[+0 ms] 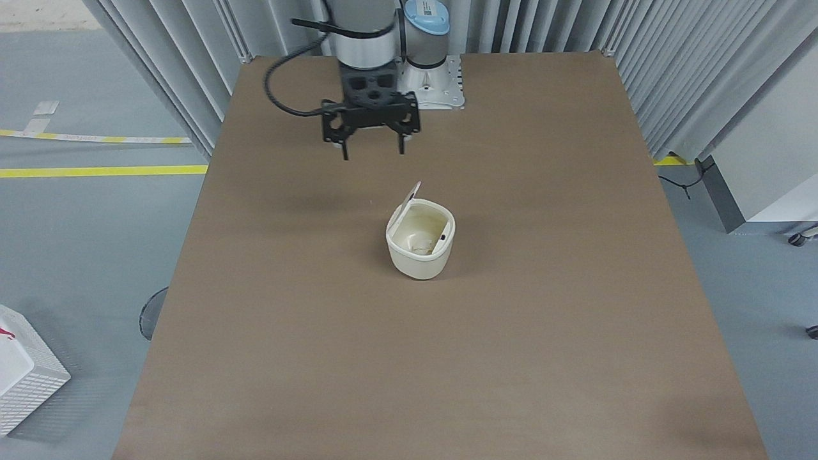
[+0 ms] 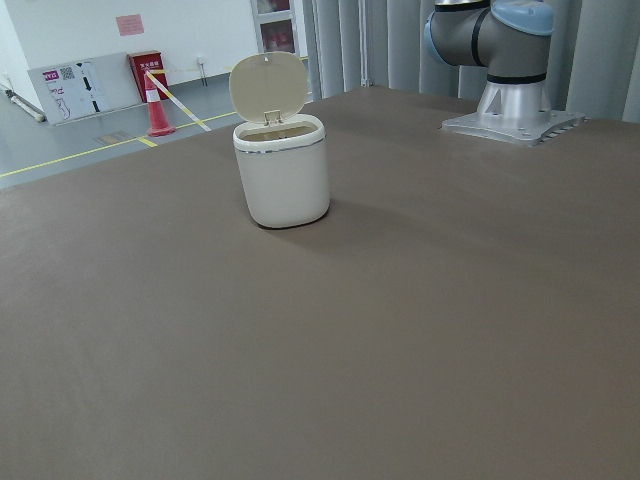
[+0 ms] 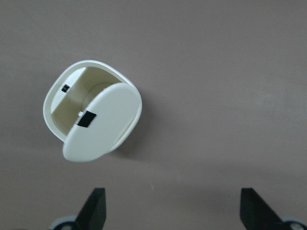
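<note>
A white bin (image 1: 420, 260) with its lid (image 2: 267, 88) raised stands upright near the middle of the brown table (image 1: 437, 352); in the wrist view the bin (image 3: 98, 136) is at upper left. My gripper (image 1: 373, 153) hangs at the back of the table, behind and to the left of the bin, apart from it. In the wrist view its two black fingers stand wide apart at the bottom, with only bare table between them.
The robot base (image 1: 433, 88) sits at the back edge against grey curtains. The rest of the table is clear. A white box (image 1: 27, 368) lies on the floor at left.
</note>
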